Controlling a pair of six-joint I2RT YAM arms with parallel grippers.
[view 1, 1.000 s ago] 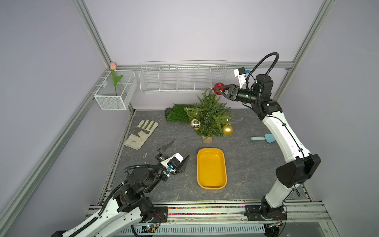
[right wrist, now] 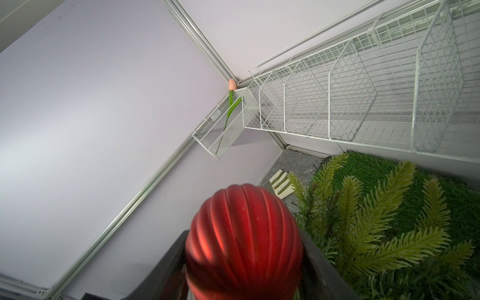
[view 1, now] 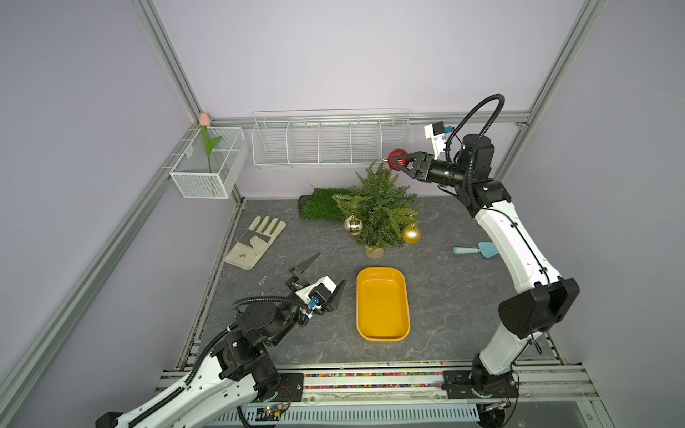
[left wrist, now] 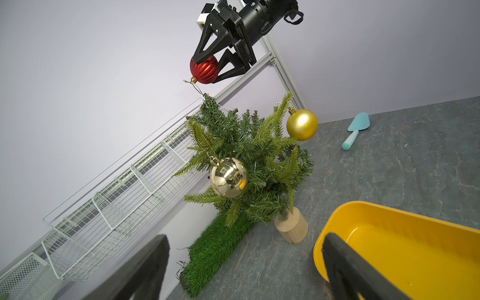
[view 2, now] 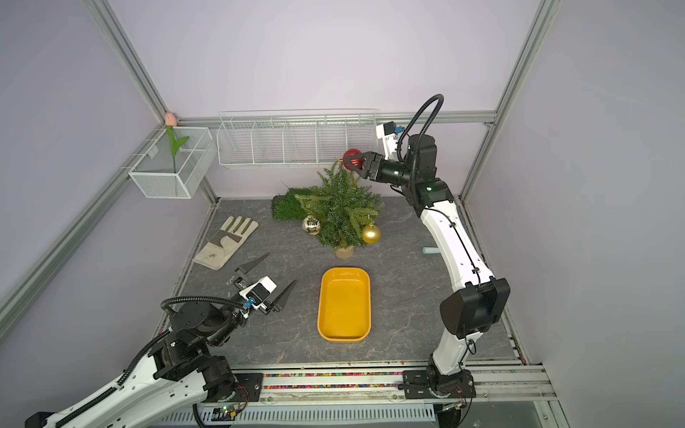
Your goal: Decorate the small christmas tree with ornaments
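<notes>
The small green tree (view 1: 385, 203) stands at the back middle of the table on a wooden base (left wrist: 291, 225). A shiny gold ball (left wrist: 228, 177) hangs on its left side and a matte gold ball (left wrist: 302, 124) on its right. Above the treetop my right gripper is shut on a red ribbed ornament (right wrist: 243, 242). The ornament's gold cap and string loop (left wrist: 196, 86) point down and left, and the loop is close to the top twigs; whether it touches them I cannot tell. Near the front left, my left gripper (view 1: 324, 271) is open and empty.
An empty yellow tray (view 1: 359, 303) lies in front of the tree. A white wire rack (view 1: 331, 165) runs along the back wall. A glove (view 1: 254, 246), grass block (view 1: 319, 205) and blue trowel (view 1: 488, 249) lie around the tree.
My left gripper has shifted slightly to the right, staying open. The right gripper and the red ornament have moved only a hair to the right.
</notes>
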